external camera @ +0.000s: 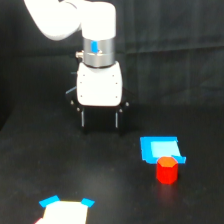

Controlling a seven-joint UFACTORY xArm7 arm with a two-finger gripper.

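Note:
My gripper (100, 119) hangs from the white arm left of centre, pointing down. Its two dark fingers stand well apart, with nothing between them. A red, short cylinder-like object (167, 171) rests on the dark table to the right. It sits at the near edge of a blue square (148, 155) with a pale middle, covering a bit of that edge in this view. The gripper is to the left of both and farther back, apart from them.
At the bottom left, a whitish patch (65, 213) with blue corners is cut off by the frame edge. The dark table (90, 165) between it and the arm is clear. A dark curtain (175, 60) hangs behind.

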